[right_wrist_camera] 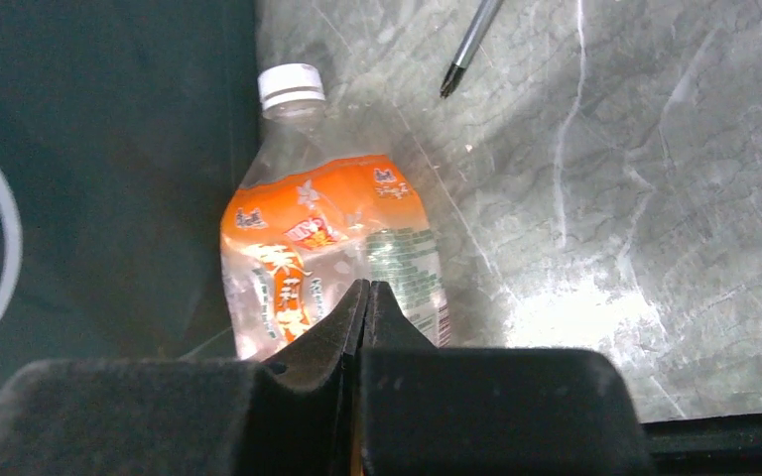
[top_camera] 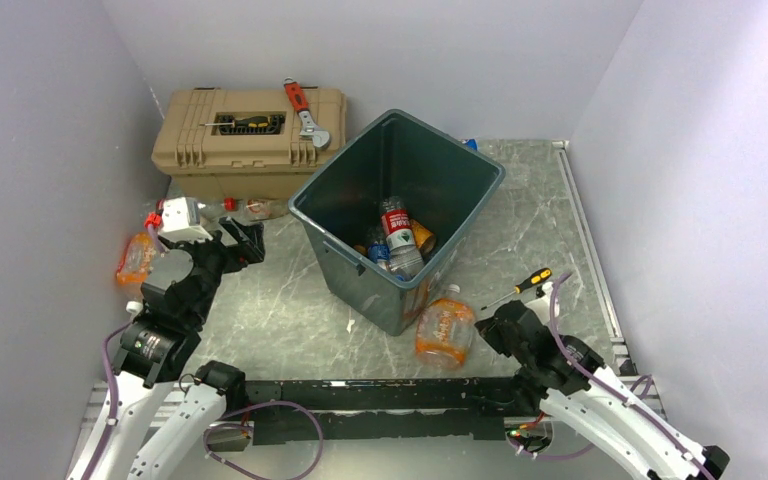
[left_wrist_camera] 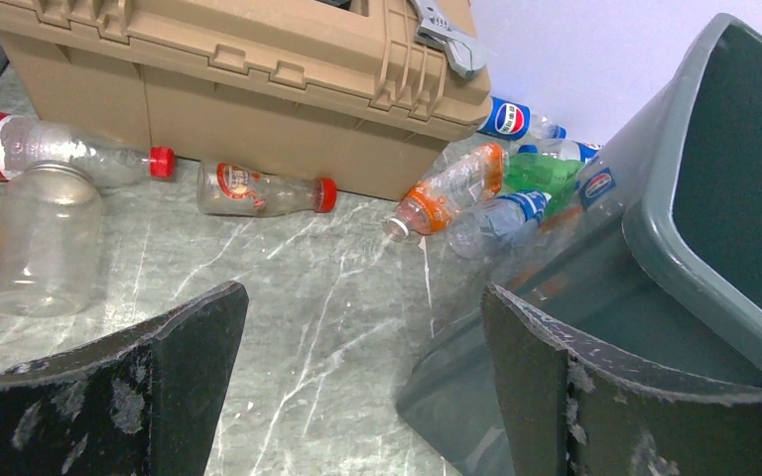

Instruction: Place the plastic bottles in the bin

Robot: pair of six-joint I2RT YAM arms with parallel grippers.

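The green bin (top_camera: 360,260) stands mid-table with several bottles inside. My right gripper is shut, nothing seen held, over the lower part of the flattened orange-label bottle (right_wrist_camera: 322,208) lying against the bin's front right. My left gripper is open and empty, left of the bin. In the left wrist view a red-label bottle (left_wrist_camera: 79,149), a clear jar (left_wrist_camera: 45,248), a small red-cap bottle (left_wrist_camera: 258,193), an orange-label bottle (left_wrist_camera: 442,198) and several blue-label and green bottles (left_wrist_camera: 491,223) lie along the toolbox and bin.
The tan toolbox (top_camera: 230,155) at back left carries a wrench (top_camera: 310,125) and a screwdriver. A yellow-handled screwdriver (top_camera: 530,282) lies right of the bin. Floor left of and behind the right arm is mostly clear; walls enclose three sides.
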